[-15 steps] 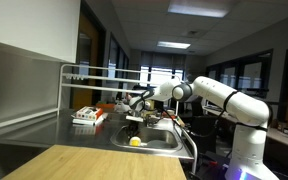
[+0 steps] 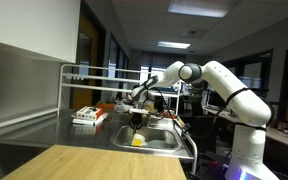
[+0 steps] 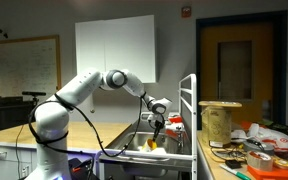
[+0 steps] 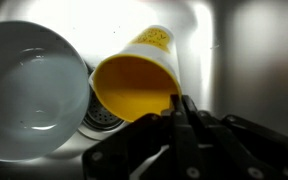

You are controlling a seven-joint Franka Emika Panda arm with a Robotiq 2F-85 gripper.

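Note:
A cup [image 4: 134, 87], yellow-orange inside and white with a yellow pattern outside, is held tipped by my gripper in the metal sink [image 4: 259, 60], its mouth turned towards the wrist camera. My gripper is at the right side of its mouth, shut on the rim; the dark fingers hide part of that edge. In exterior view 1 the cup is a small yellow patch [image 2: 137, 141] below the gripper [image 2: 137, 129]. Exterior view 2 shows it as an orange spot [image 3: 152, 144] under the gripper [image 3: 156, 134].
A pale round bowl [image 4: 29, 95] sits immediately left of the cup. The drain strainer [image 4: 100, 118] shows between them. Sink walls surround the gripper, and a white rack post [image 3: 193, 110] rises beside the sink. The wooden counter [image 2: 104, 162] is clear.
Over the last second the arm has lifted a little, bringing the gripper up. The yellow patch of the cup looks slightly shifted and smaller.

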